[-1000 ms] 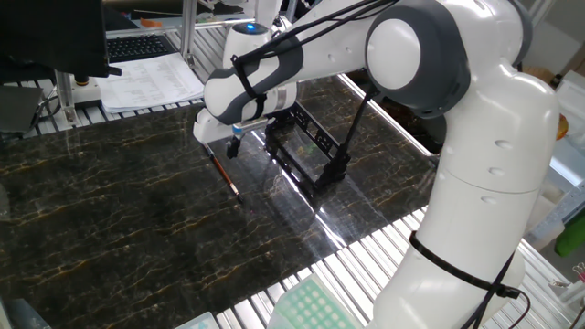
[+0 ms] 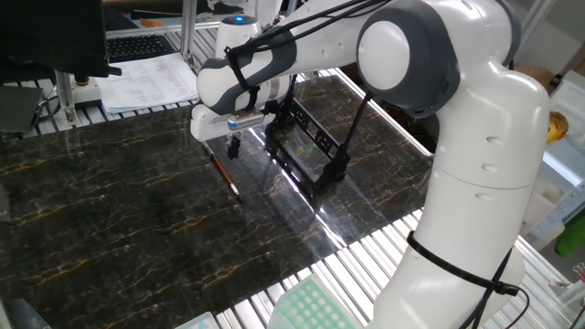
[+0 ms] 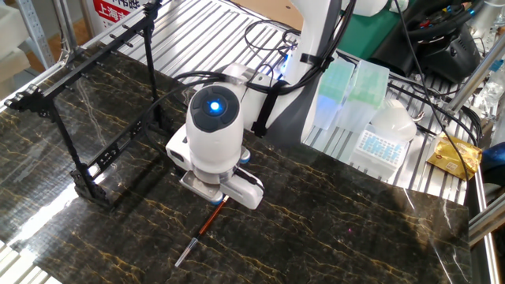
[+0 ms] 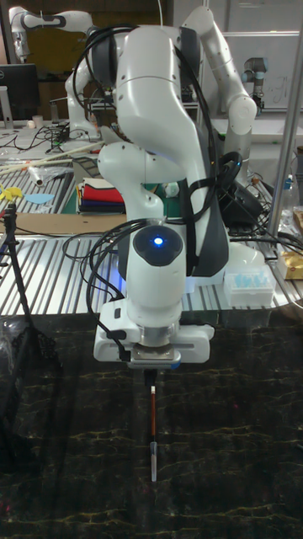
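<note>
A slim pen-like stick, brown with a clear end, lies on the dark marbled table. In the third view its clear end points towards the camera, and its other end reaches up to just beneath my hand. My gripper points downward above the table, beside the stick in the first view. Its dark fingers show close together at the middle of the hand, and nothing shows between them. The second view hides the fingertips behind the hand; there the stick emerges from under it.
A black open frame stands close beside the hand. Green-topped boxes and a white rack with blue dots sit on the slatted metal surface. Papers lie along the far edge. Much of the marbled table is bare.
Compared with one second ago, the arm and hand have shifted slightly left and up in the first view. Little differs from a second ago. The stick and the black frame have not moved.
</note>
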